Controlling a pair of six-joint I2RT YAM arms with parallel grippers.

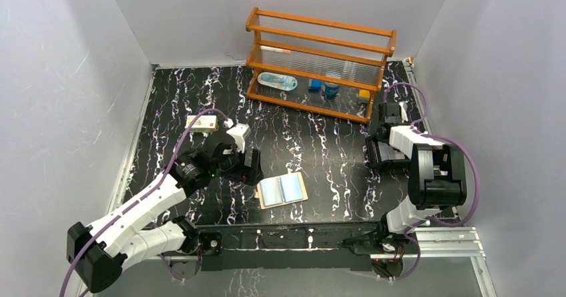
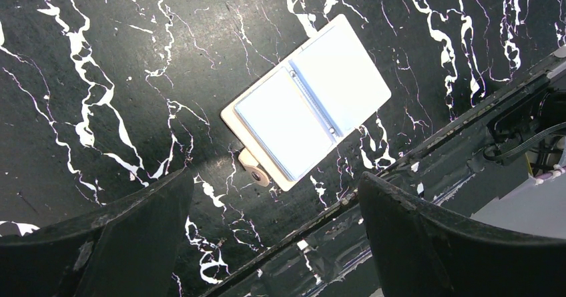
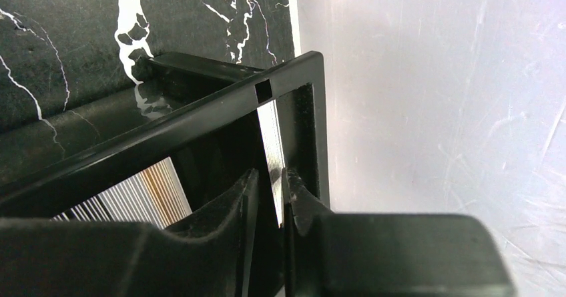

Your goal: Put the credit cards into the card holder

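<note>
The card holder (image 1: 282,189) lies spread flat near the front of the table, showing two pale blue sleeves; its beige snap tab (image 2: 253,167) sticks out at one side in the left wrist view. Above and beside it, my left gripper is open and empty. At the right, my right gripper is inside a black box (image 1: 380,158). Its narrow fingers stand a little apart, with a thin upright stack of white cards (image 3: 270,137) between or just behind them; contact cannot be made out. Further striped card edges (image 3: 160,187) show in another compartment.
A wooden rack (image 1: 314,110) with small items stands at the back. On the left lies a small yellowish box (image 1: 202,123). The right wall (image 3: 400,110) is close beside the black box. The middle of the table is clear.
</note>
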